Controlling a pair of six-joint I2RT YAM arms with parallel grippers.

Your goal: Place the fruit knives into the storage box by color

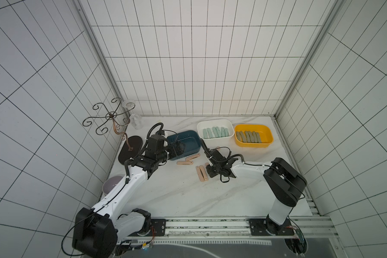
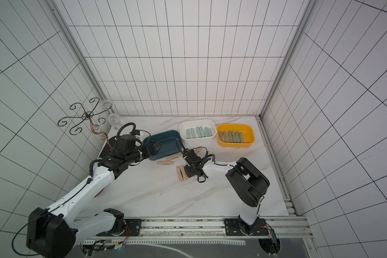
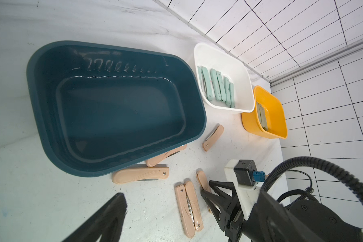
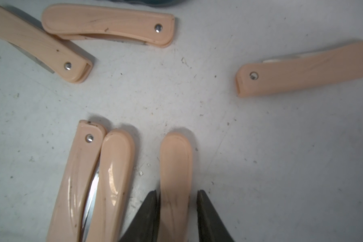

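Note:
In the right wrist view, my right gripper stands partly open, its fingers on either side of a peach knife (image 4: 175, 173) lying on the table; a narrow gap shows at the right finger. Two peach knives (image 4: 90, 189) lie side by side to its left. Another peach knife (image 4: 306, 74) rests alone on the right. Two more lie by the near edge of the empty dark blue box (image 3: 127, 160). My left gripper is held above the table with its blurred fingers wide apart, nothing between them.
A white box (image 3: 244, 86) holds several mint knives, and a yellow box (image 1: 267, 135) holds several grey-green ones. At the left stand a metal scroll stand (image 1: 111, 116) and a round pinkish bowl (image 1: 109, 185). The front of the table is clear.

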